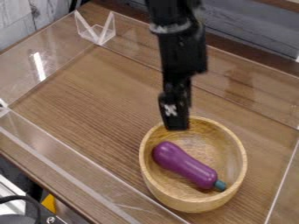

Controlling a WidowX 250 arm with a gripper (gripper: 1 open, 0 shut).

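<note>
My black gripper point(176, 105) hangs from the top centre, blurred by motion, with its fingertips just above the back rim of a light wooden bowl point(159, 194) at the lower right. It looks open, with nothing visible between its fingers. In the bowl lies a long purple eggplant point(184, 164) with a teal stem end toward the lower right.
A clear acrylic V-shaped stand point(96, 26) stands at the upper left. The wooden table point(70, 105) is mostly bare on the left and right. Dark cables and a yellow object appear at the lower left edge.
</note>
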